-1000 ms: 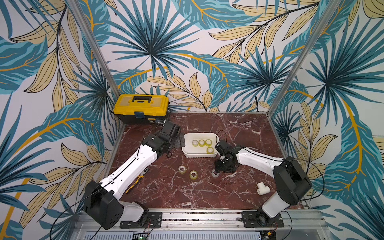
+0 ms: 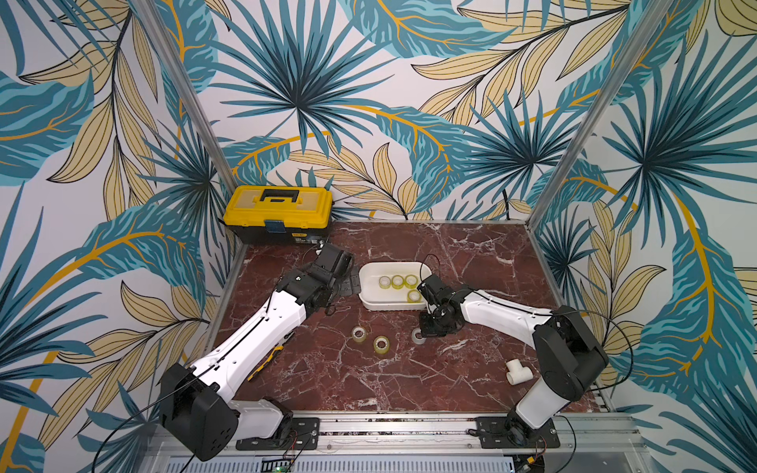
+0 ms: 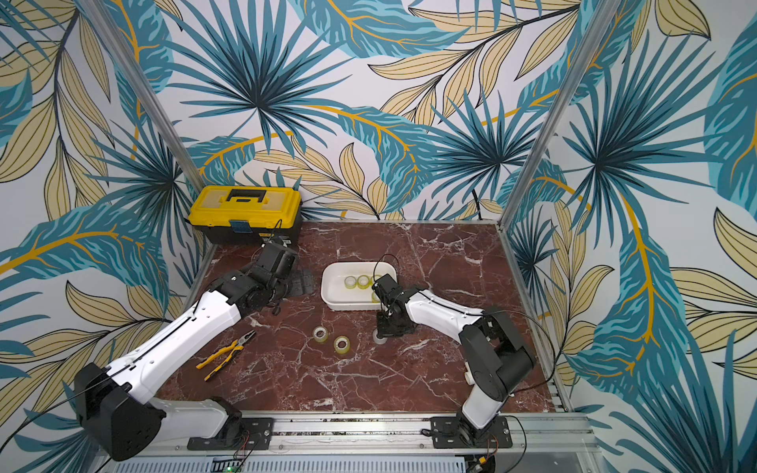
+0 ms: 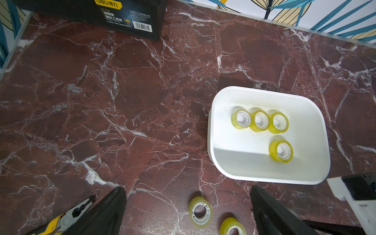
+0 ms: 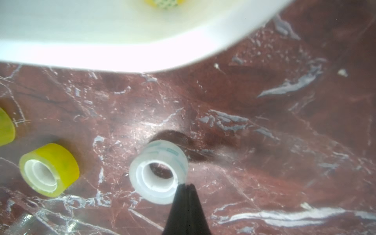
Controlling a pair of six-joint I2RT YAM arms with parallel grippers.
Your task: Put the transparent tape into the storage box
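A clear tape roll [image 5: 143,172] lies on the marble just outside the white storage box [image 4: 223,168], which holds several yellow rolls [image 4: 280,151]. My right gripper is shut, its tips over that roll's lower right rim; nothing shows between them. Two yellow-green rolls [image 4: 197,214] [image 5: 62,168] lie on the table to the left of the clear one. My left gripper stands open above the table, left of the box, with nothing in it.
A yellow toolbox [image 2: 277,209] stands at the back left. Pliers [image 3: 224,354] lie at the front left. A white pipe fitting [image 2: 518,370] lies at the front right. The back right of the table is clear.
My right gripper has shifted slightly to the left beside the clear roll and the box. The left arm has moved slightly.
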